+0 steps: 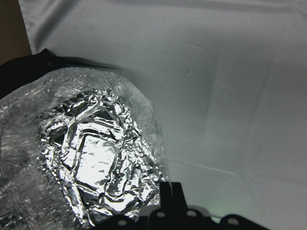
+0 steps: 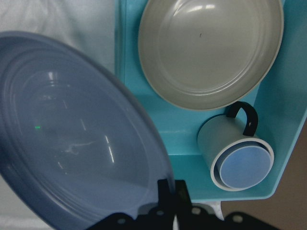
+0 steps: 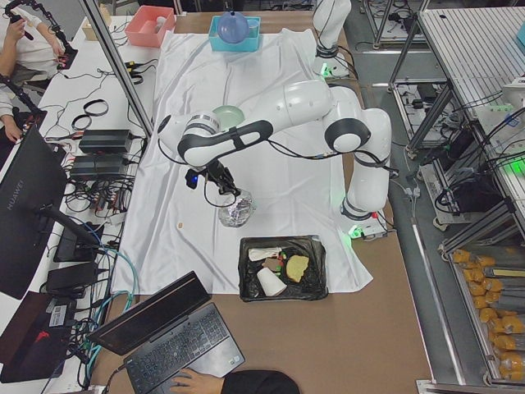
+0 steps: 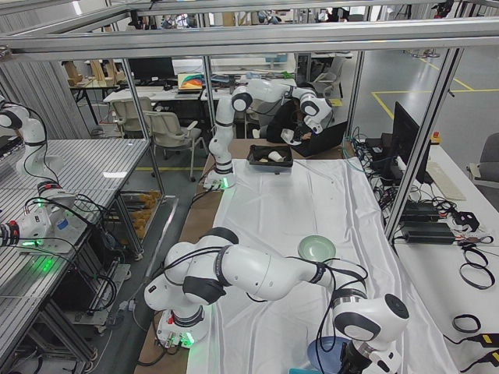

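Note:
A crumpled foil (image 1: 96, 158) dish hangs from my left gripper, shut on its rim, over the white cloth; in the camera left view the foil dish (image 3: 236, 212) is left of centre. My right gripper is shut on the rim of a blue plate (image 2: 72, 134), tilted at the side of a cyan bin (image 2: 283, 115). The bin holds a grey plate (image 2: 208, 43) and a white mug (image 2: 216, 139) with a blue item inside.
A black bag-lined bin with scraps (image 3: 307, 281) stands at the cloth's near edge, beside a laptop (image 3: 184, 345) with a hand on it. A green plate (image 4: 316, 248) lies on the cloth, partly behind my left arm in the camera left view. The cloth's middle is mostly clear.

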